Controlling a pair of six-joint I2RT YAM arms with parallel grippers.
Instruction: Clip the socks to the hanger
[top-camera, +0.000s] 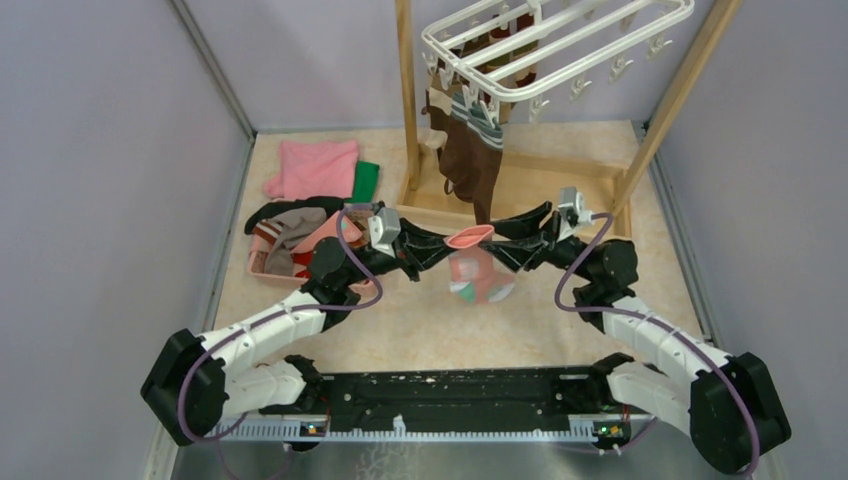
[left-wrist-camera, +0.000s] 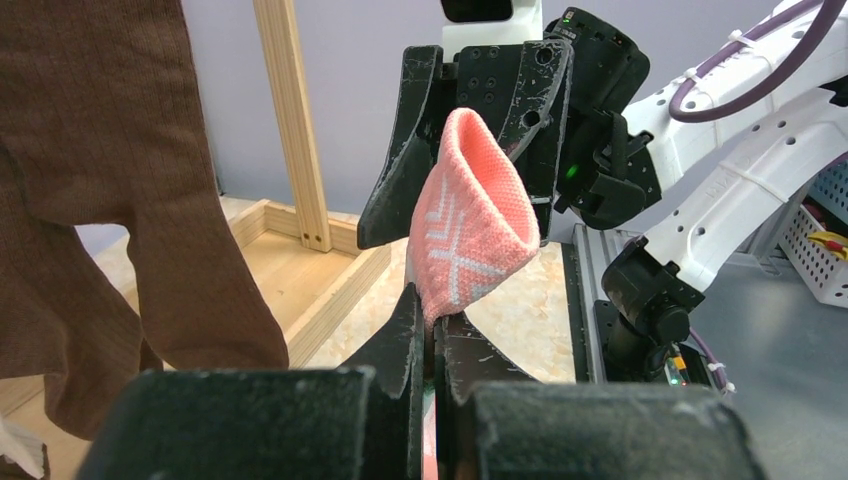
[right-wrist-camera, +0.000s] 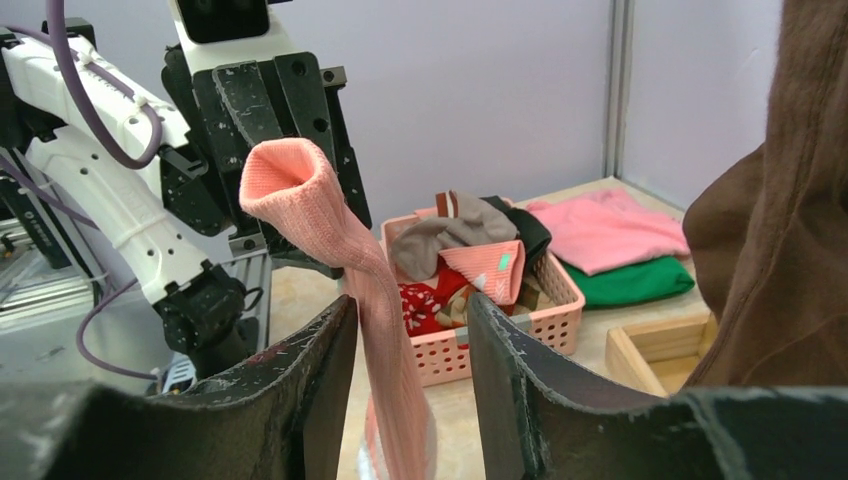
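Observation:
A pink sock (top-camera: 480, 275) with white and green patches hangs over the middle of the table, its open cuff upward. My left gripper (top-camera: 448, 244) is shut on the sock's near edge; in the left wrist view, the pink cuff (left-wrist-camera: 470, 220) stands up out of its closed fingertips. From the other side my right gripper (top-camera: 492, 240) reaches the sock with its fingers part open. In the right wrist view the sock (right-wrist-camera: 385, 340) runs between the fingers, nearer the left one, with a gap to the right finger (right-wrist-camera: 490, 345). The white hanger (top-camera: 560, 50) with clips is overhead at the back.
Brown socks (top-camera: 470, 150) hang from the hanger, low behind the grippers. At left stands a pink basket (right-wrist-camera: 545, 325) of socks, with a pink cloth (top-camera: 315, 170) and green cloth (top-camera: 366, 182) behind. A wooden frame (top-camera: 410, 90) supports the hanger. The front table is clear.

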